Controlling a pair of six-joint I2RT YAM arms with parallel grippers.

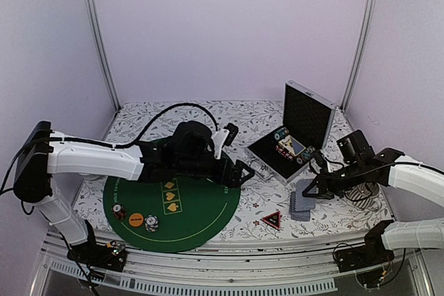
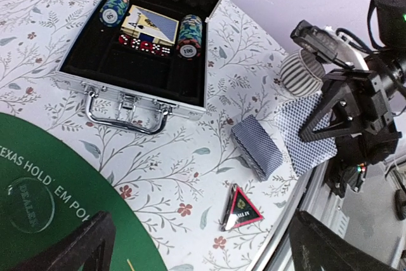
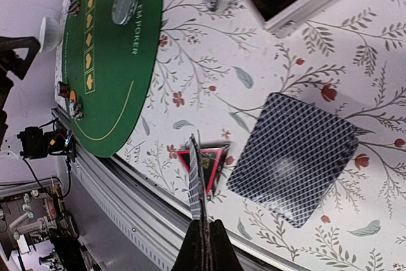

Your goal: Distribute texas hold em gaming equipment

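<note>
In the top view my right gripper [image 1: 313, 186] is low over the front right of the table, shut on a blue-patterned playing card [image 1: 303, 195]. The right wrist view shows that held card [image 3: 195, 185] nearly edge-on between the fingers. Flat on the cloth beside it lies a patterned card [image 3: 292, 160]; whether more lie beneath it I cannot tell. My left gripper [image 1: 241, 173] hovers at the green mat's right edge, its fingers wide apart and empty. The open chip case [image 2: 143, 99] holds chip stacks [image 2: 189, 36], red dice [image 2: 144, 44] and more cards [image 2: 151, 23].
A black-and-red triangular marker [image 1: 272, 220] sits left of the table card. The green poker mat [image 1: 201, 230] carries chips [image 1: 151, 223] and an orange disc [image 1: 136, 220]. A striped cup [image 2: 301, 74] stands at the right. Floral cloth is bare between mat and cards except for the triangular marker.
</note>
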